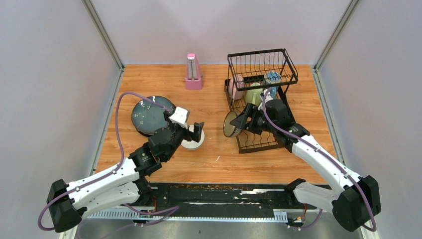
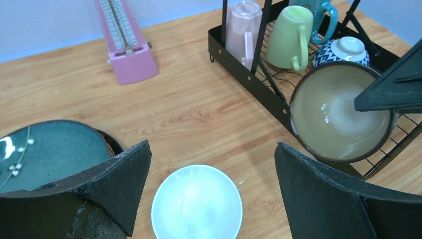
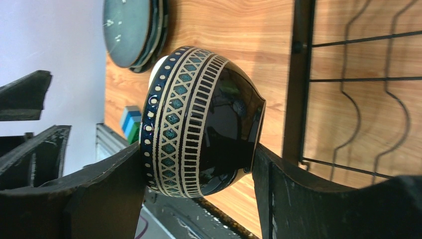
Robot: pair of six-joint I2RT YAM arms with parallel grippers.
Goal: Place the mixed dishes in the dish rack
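A dark bowl with a cream patterned band [image 3: 196,124] is held sideways in my right gripper [image 1: 239,121], its tan inside facing left, over the lower rack [image 1: 259,146]. My left gripper is open and empty, above a white dish [image 2: 196,201]. Teal plates [image 1: 152,112] lie stacked at the left. In the left wrist view, a pink cup [image 2: 241,32], green mug [image 2: 286,40], blue mug [image 2: 316,10] and blue-white bowl [image 2: 338,56] sit upside down in the rack.
A pink metronome-like object [image 1: 193,79] stands at the back. The rack's upper tier [image 1: 256,52] is empty. Table with a white dish on it lies between plates and rack. Walls border both sides.
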